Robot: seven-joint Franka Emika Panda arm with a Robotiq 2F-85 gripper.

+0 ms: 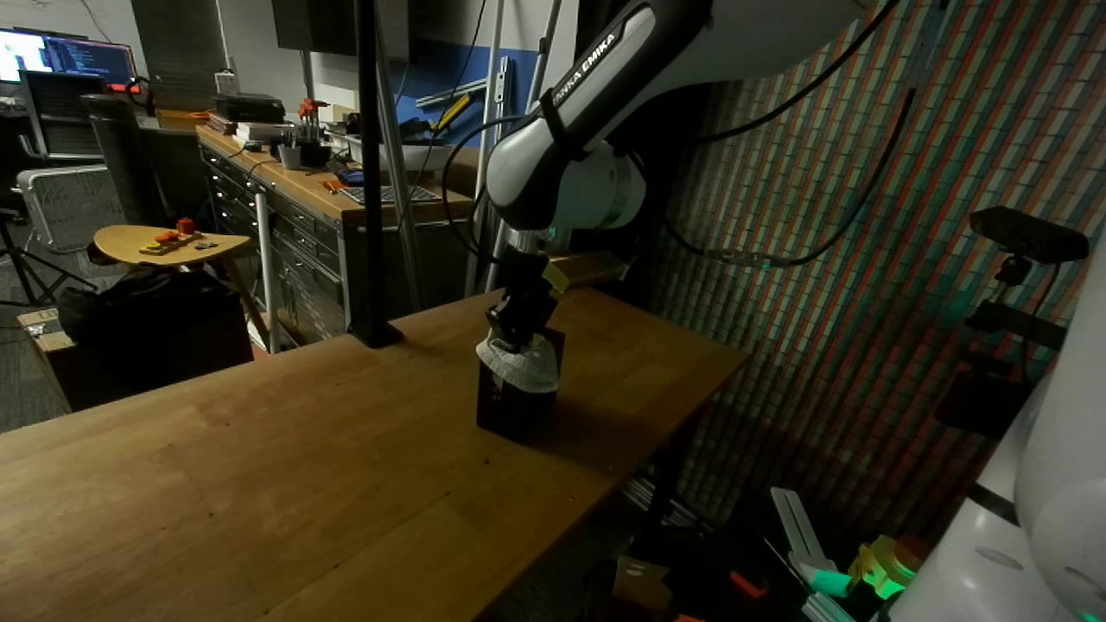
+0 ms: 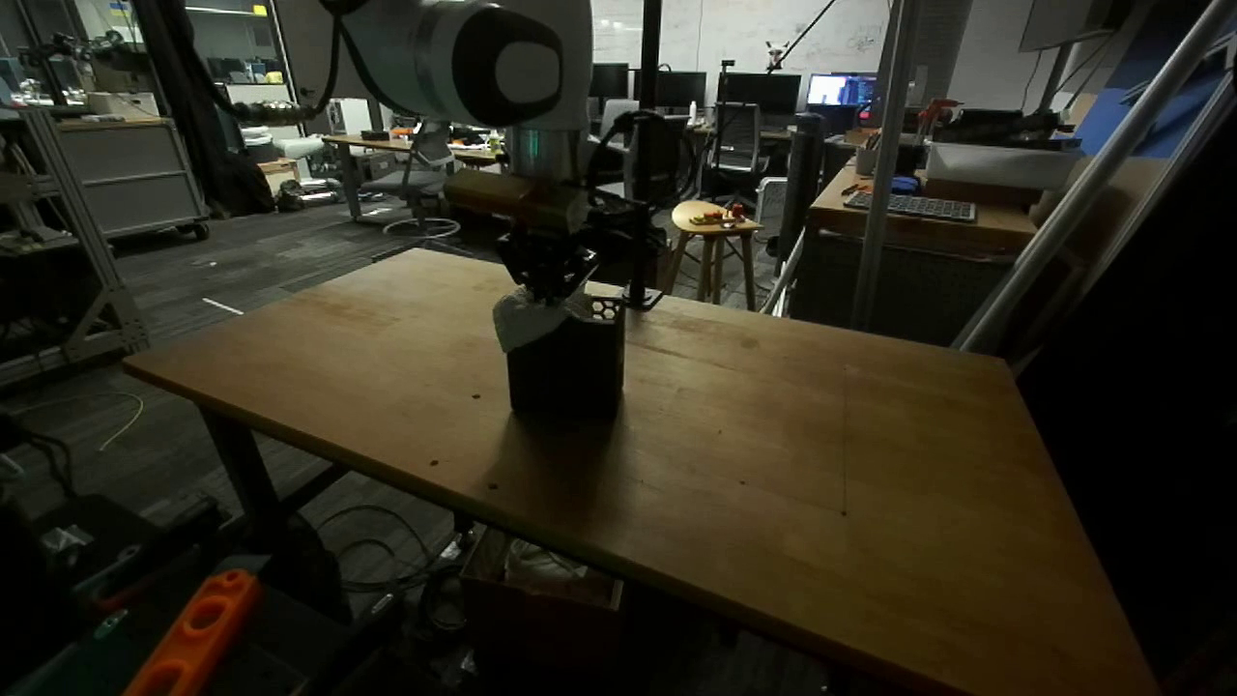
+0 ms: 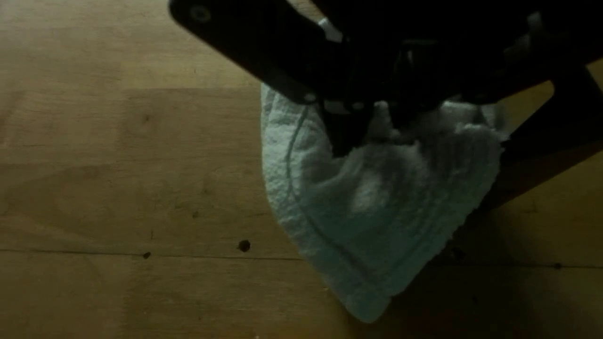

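A pale cloth lies draped over the top of a black box, with one corner hanging down its side. The box stands upright on the wooden table, and exterior view 2 shows honeycomb holes near its top edge. Directly above the box, my gripper points down, fingertips pressed into the folds of the cloth. The fingers are shut; whether a fold is pinched between them is hidden by dark fingers and cloth. The inside of the box cannot be seen.
Most of the tabletop around the box is bare. A black upright post is fixed at the table's far edge, behind the box. Beyond the table stand a workbench and a small stool.
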